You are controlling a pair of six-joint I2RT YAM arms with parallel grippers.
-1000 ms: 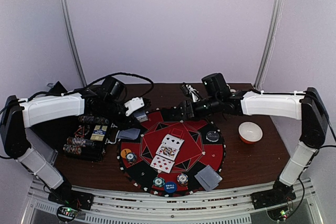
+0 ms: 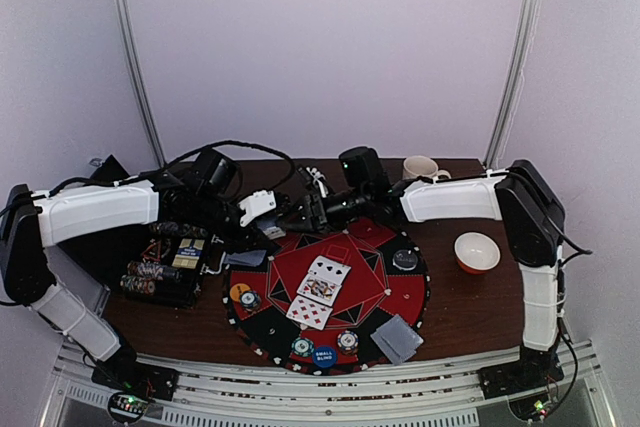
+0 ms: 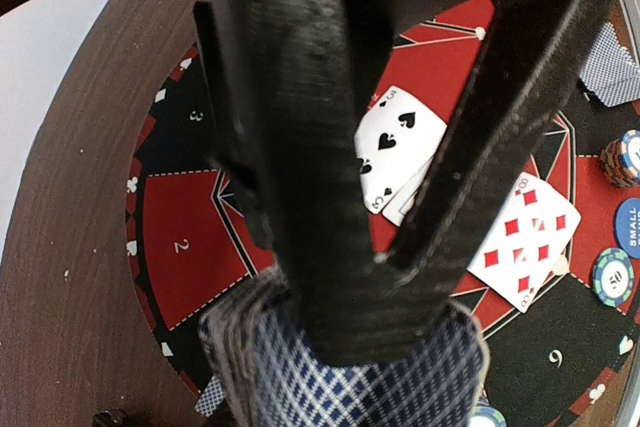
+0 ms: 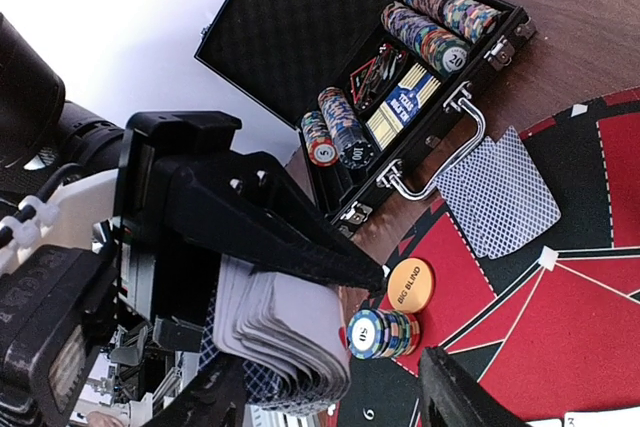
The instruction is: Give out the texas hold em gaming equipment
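Note:
Above the poker mat's upper left, my left gripper is shut on a deck of cards, blue-checked on the back. My right gripper is open close beside that deck, its fingertips at the bottom of the right wrist view. Three face-up cards lie mid-mat. Face-down cards lie at left and at lower right. Chip stacks, a Big Blind button and a Small Blind button are on the mat.
An open chip case stands on the left. A red-and-white bowl sits on the bare table at right, with a mug at the back right, behind the right arm.
My right gripper has moved left toward the deck held in my left gripper. The left arm is nearly still, shifted very slightly.

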